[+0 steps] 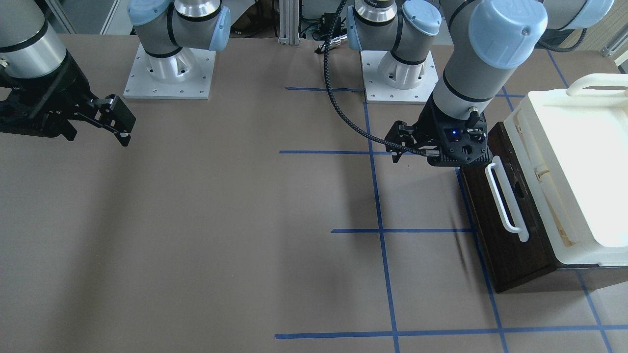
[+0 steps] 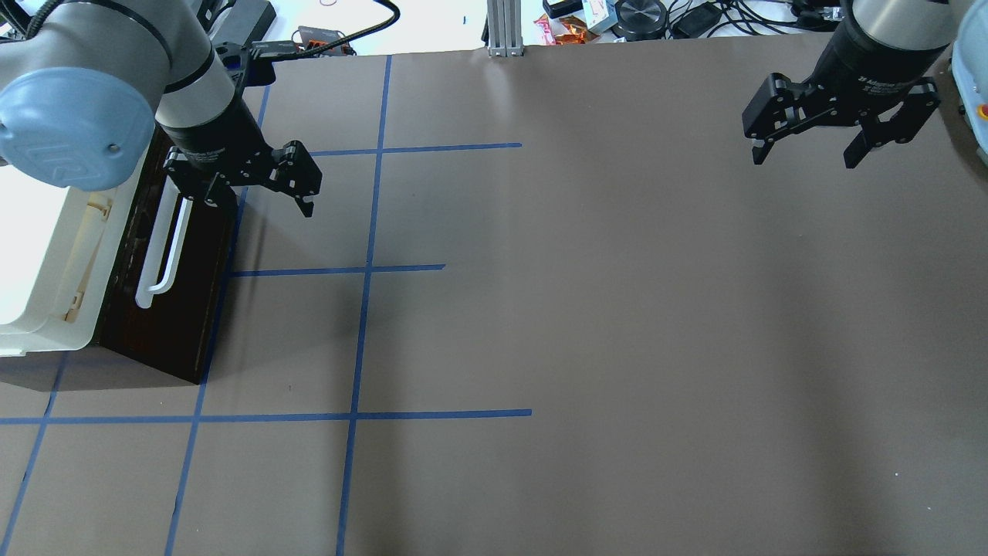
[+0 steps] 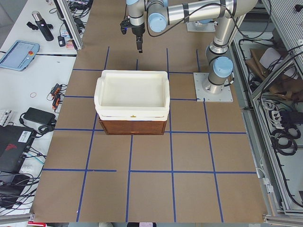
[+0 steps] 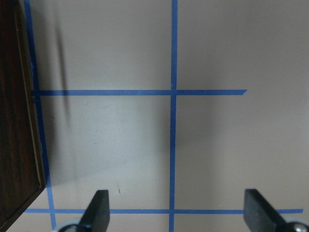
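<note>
My gripper (image 1: 415, 150) hangs above the tiled floor beside a dark wooden box (image 1: 506, 247) with a white handle (image 1: 500, 194) and a white tray (image 1: 588, 159) on top. In the top view the gripper (image 2: 259, 199) sits over the box's handle side. In the left wrist view its two fingers (image 4: 99, 212) are spread wide at the bottom edge over bare gridded floor, with nothing between them; the box's dark edge (image 4: 17, 125) runs along the left.
A second arm's black gripper (image 2: 834, 125) hangs on the other side of the workspace. The middle of the floor, marked with blue tape (image 4: 173, 145), is clear.
</note>
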